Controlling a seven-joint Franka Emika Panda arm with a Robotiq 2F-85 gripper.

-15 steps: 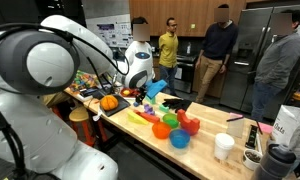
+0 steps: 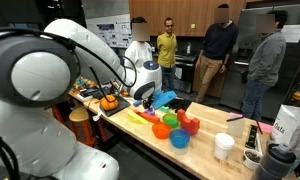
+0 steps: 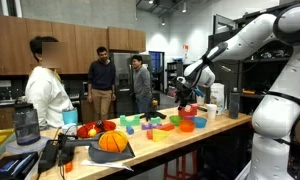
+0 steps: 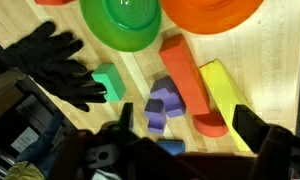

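Observation:
My gripper is open, with its dark fingers spread wide and nothing gripped. In the wrist view it hangs over a group of blocks: a long red-orange block [image 4: 185, 75], a yellow block [image 4: 226, 102], a purple block [image 4: 165, 95] and a green block [image 4: 109, 82]. A round red piece [image 4: 211, 124] lies against the red-orange block's lower end. At the lower edge, a blue block [image 4: 172, 146] is partly covered by the gripper. Above the blocks are a green bowl [image 4: 127, 25] and an orange bowl [image 4: 212, 12].
A black glove [image 4: 55, 68] lies left of the blocks. Blue bowl [image 2: 180, 138], white cup [image 2: 223, 145] and red pitcher [image 2: 189, 124] stand nearby on the table. A pumpkin-like orange object [image 2: 109, 102] is at the far end. People stand behind the table.
My gripper has come down toward the tabletop and stands lower over the block area than a second ago. The objects on the table look unmoved.

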